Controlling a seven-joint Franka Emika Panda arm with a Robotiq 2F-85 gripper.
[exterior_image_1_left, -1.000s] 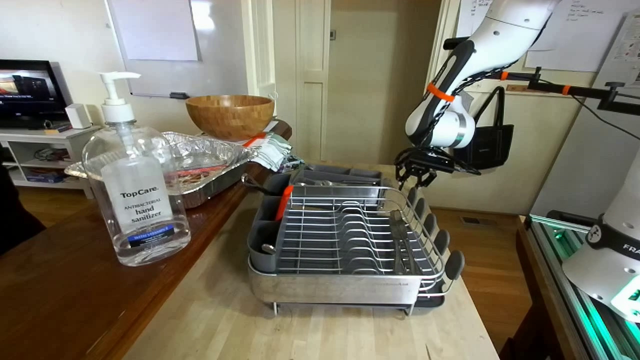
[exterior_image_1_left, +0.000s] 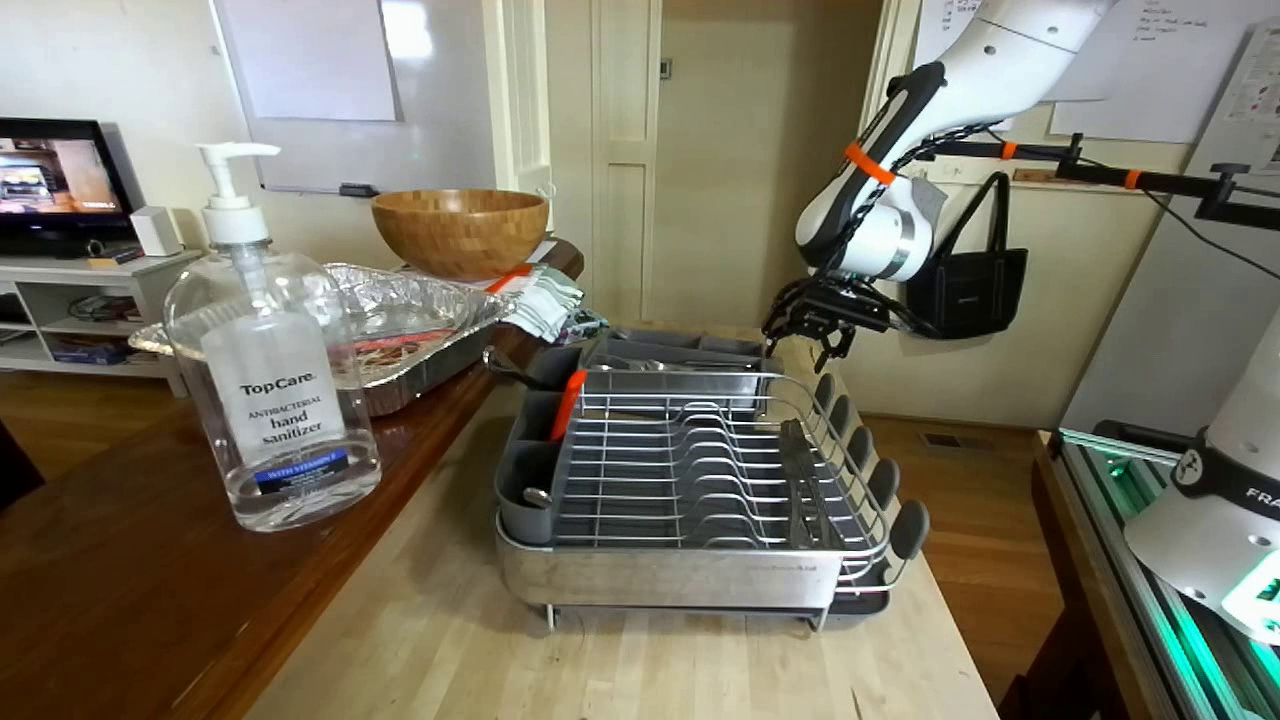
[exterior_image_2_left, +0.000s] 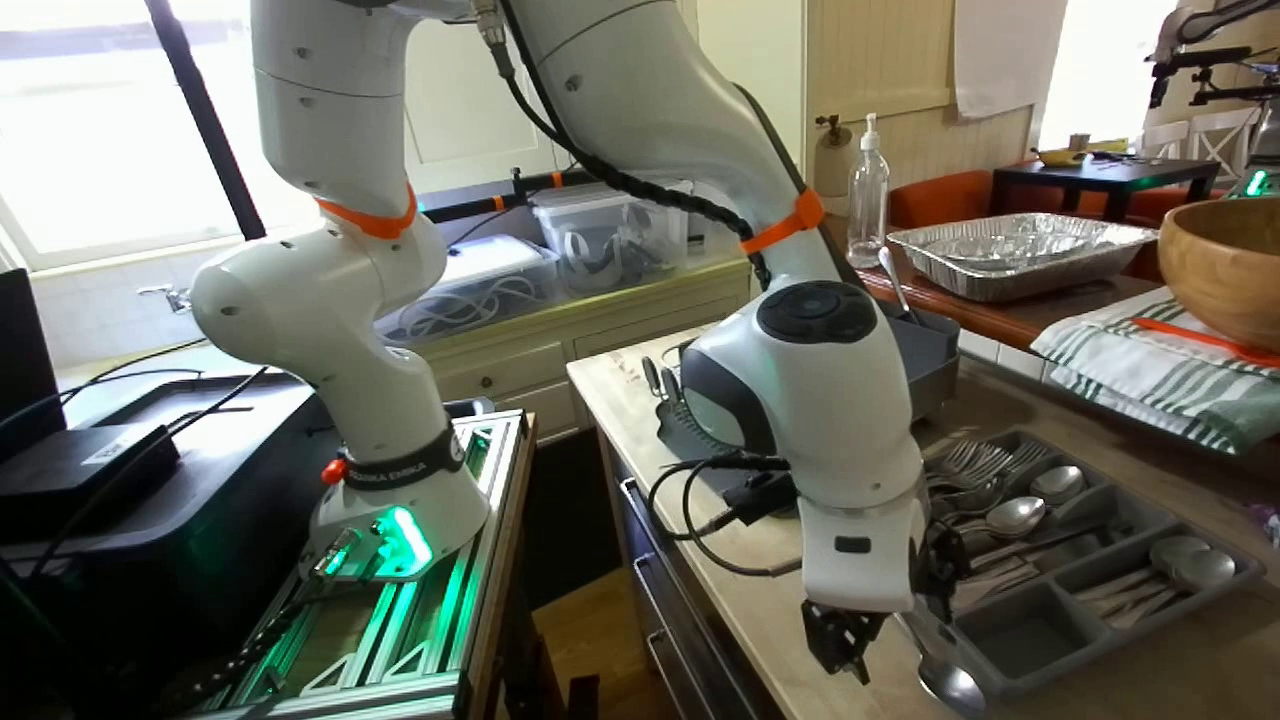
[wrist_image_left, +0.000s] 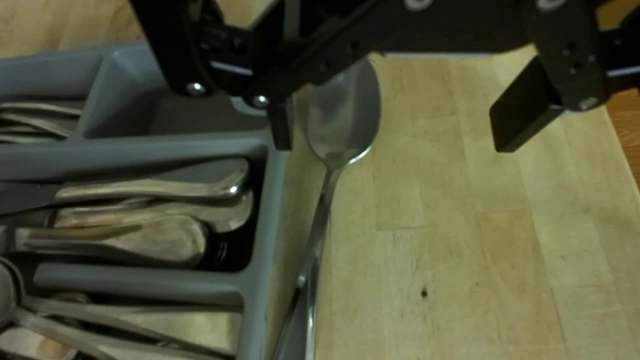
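Observation:
My gripper is open above the counter, its fingers wide apart and nothing held between them. A large metal spoon (wrist_image_left: 346, 123) lies on the wood below, its bowl between the fingers in the wrist view and nearer the left one. Its handle runs down along the grey cutlery tray (wrist_image_left: 273, 198), where another utensil seems to lie against it; that end is cut off. In exterior view 2 the spoon's bowl (exterior_image_2_left: 954, 686) shows just beside the tray. In exterior view 1 the gripper hangs beyond the dish rack (exterior_image_1_left: 672, 588), and the spoon is hidden.
Forks (exterior_image_2_left: 972, 462) and several spoons fill the tray; one compartment (exterior_image_2_left: 1032, 636) is empty. Bare counter lies right of the spoon in the wrist view, up to the counter's edge. A wooden bowl (exterior_image_1_left: 462, 228) and foil pan (exterior_image_1_left: 402, 390) stand on the raised ledge.
In exterior view 1, the arm and gripper have shifted left toward the cutlery tray, and the wrist has turned somewhat. The rack and the items on the ledge are unmoved.

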